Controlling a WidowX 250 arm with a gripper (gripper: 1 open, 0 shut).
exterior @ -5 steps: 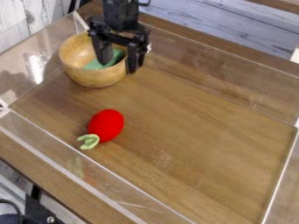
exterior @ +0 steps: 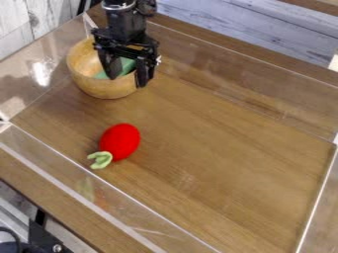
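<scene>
My black gripper (exterior: pixel 126 61) is over the wooden bowl (exterior: pixel 106 85) at the upper left, open, its fingers reaching down at the bowl's right side. A green object (exterior: pixel 114 66) lies inside the bowl, partly hidden behind the gripper. A red object with a pale green end (exterior: pixel 119 142), like a toy vegetable, lies on the table lower down, apart from the bowl.
The wooden table (exterior: pixel 231 163) is clear across its middle and right. A pale plank wall runs along the back, and clear edging borders the left and lower sides.
The gripper has moved a little left, further over the bowl and the green object. The bowl and red object look unmoved.
</scene>
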